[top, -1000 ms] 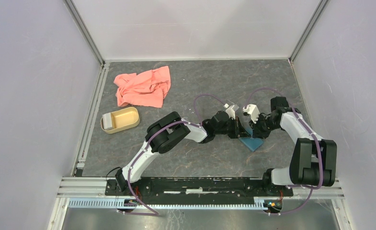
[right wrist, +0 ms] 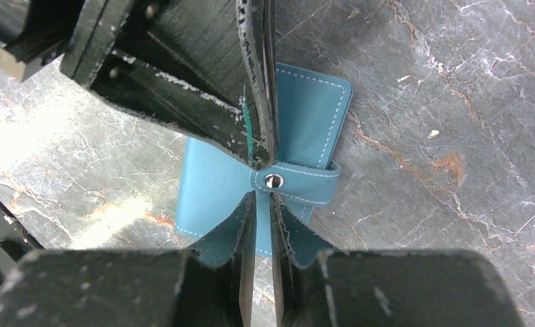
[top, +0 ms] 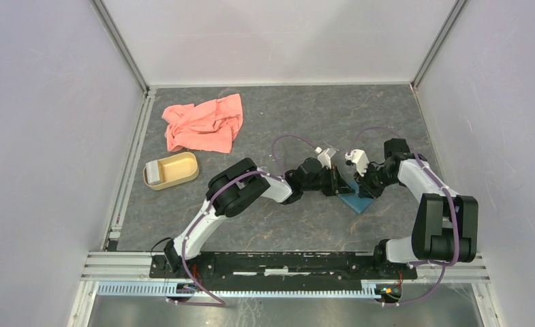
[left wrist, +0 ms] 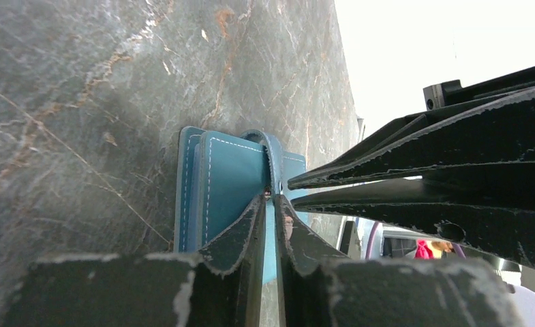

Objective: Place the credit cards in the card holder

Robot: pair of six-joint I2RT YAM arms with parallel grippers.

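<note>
A blue card holder [right wrist: 217, 180] with white stitching lies on the table, its strap [right wrist: 309, 182] and metal snap across the middle. In the left wrist view the strap [left wrist: 272, 153] arches up beside the tips of my left gripper. That gripper is shut on the holder near the strap; the exact bit pinched is hidden. My right gripper hovers at the snap with its fingers slightly parted, and I see nothing clearly between them. In the top view both grippers crowd over the holder's [top: 358, 203] upper part. No credit card can be made out.
A yellow tray [top: 180, 178] with a whitish block [top: 152, 173] in it stands at the far left. Above it lies a crumpled pink cloth [top: 206, 122]. The middle and back of the table are bare. The two arms' tips nearly touch.
The holder and my left gripper have shifted slightly to the left in the top view. My right arm has moved only a little. The tray and cloth are unchanged.
</note>
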